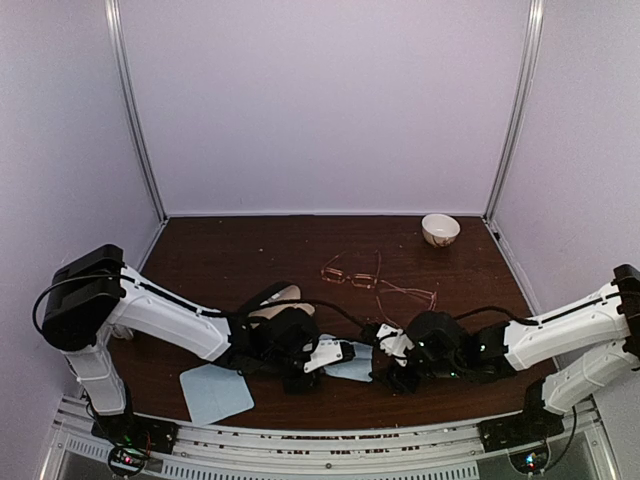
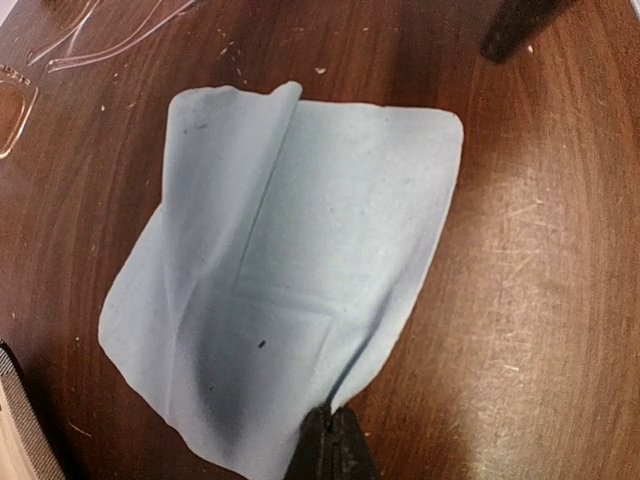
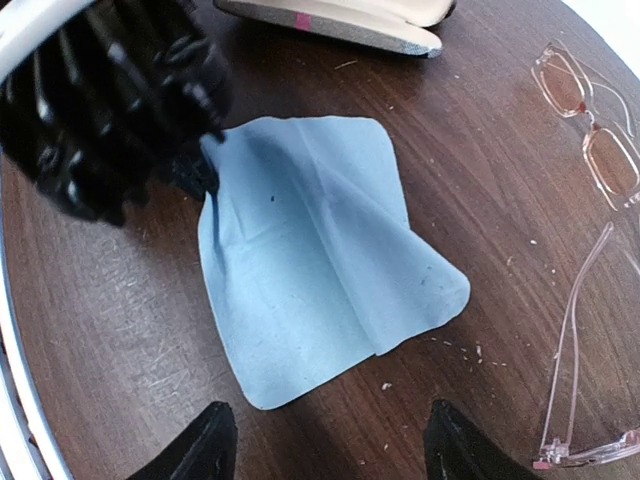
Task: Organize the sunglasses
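Observation:
A light blue cloth (image 1: 350,365) (image 2: 350,200) (image 3: 300,280) lies partly folded on the table. My left gripper is shut at the cloth's gathered corner, pinching it. My right gripper stands open beside the cloth, nothing between its fingers. A pair of tinted glasses (image 1: 349,277) (image 3: 608,160) and clear-framed glasses (image 1: 410,292) (image 3: 565,350) lie beyond the cloth. An opened case (image 1: 290,300) (image 3: 340,25) lies behind the left arm, partly hidden.
A second blue cloth (image 1: 215,393) lies flat at the front left. A white bowl (image 1: 440,228) stands at the back right. The back middle of the table is bare; both arms crowd the front centre.

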